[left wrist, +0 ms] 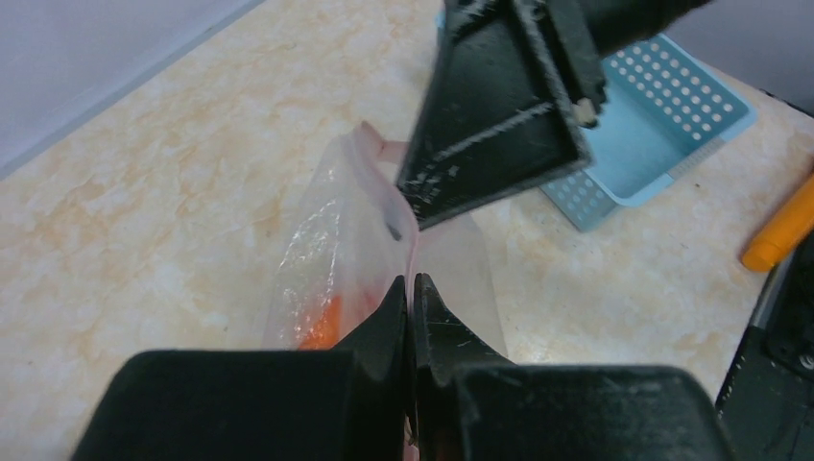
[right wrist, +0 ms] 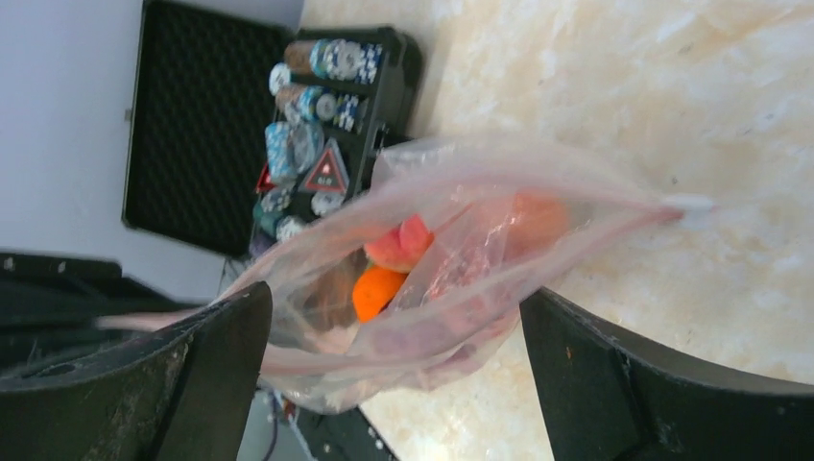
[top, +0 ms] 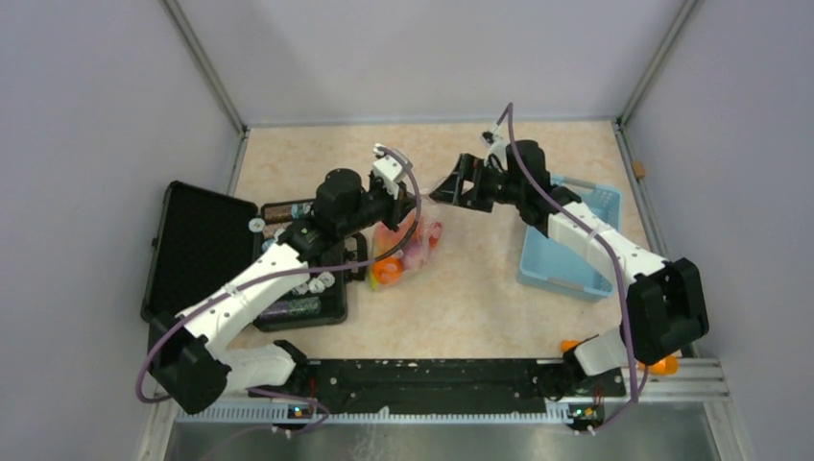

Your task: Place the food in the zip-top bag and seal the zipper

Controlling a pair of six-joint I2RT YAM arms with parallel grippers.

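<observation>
A clear zip top bag (top: 408,248) with a pinkish rim stands near the middle of the table. Through its plastic show an orange fruit (right wrist: 377,291), a red-pink piece of food (right wrist: 400,245) and something purple, partly blurred. My left gripper is shut on the bag's rim at one end of the mouth. On the other side my right gripper stands open, its fingers (right wrist: 206,370) spread at either side of the near rim. In the right wrist view the mouth gapes and the rim curves loosely.
Left of the bag lies an open black case (top: 326,312) filled with stacks of poker chips. A blue basket (top: 538,280) stands at the right, under the right arm. Bare table spreads in front of the bag and behind it.
</observation>
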